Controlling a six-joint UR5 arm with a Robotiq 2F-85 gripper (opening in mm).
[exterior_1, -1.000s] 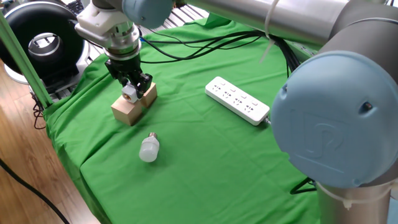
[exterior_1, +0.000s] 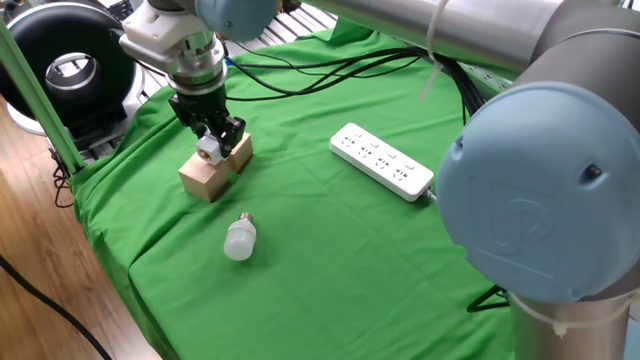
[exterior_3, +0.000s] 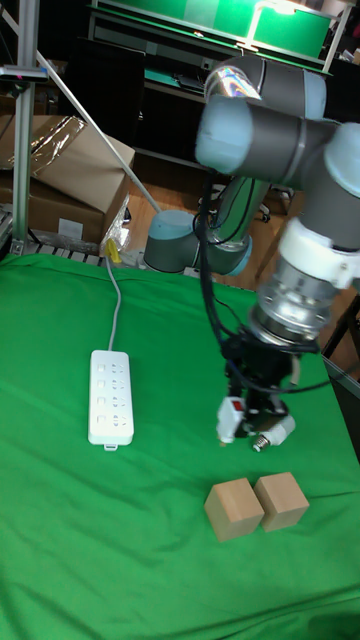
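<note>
In exterior view 1, my gripper (exterior_1: 213, 138) points down in front of the wooden blocks in the image, at the far left of the green cloth. Between its dark fingers sits a small white piece (exterior_1: 209, 150) with a copper-coloured end. From the other side, the white piece (exterior_3: 229, 416) hangs at the gripper (exterior_3: 251, 410), its brass-like tip downward and apparently clear of the cloth. A white bulb (exterior_1: 240, 240) with a metal screw base lies on its side on the cloth; in exterior view 3 the gripper partly covers this bulb (exterior_3: 277, 431).
Two wooden blocks (exterior_1: 204, 180) (exterior_3: 233, 510) stand close together near the gripper. A white power strip (exterior_1: 382, 161) lies apart from them, its cord running toward the robot base. Black cables (exterior_1: 330, 75) trail along the arm. The cloth's front half is bare except for the white bulb.
</note>
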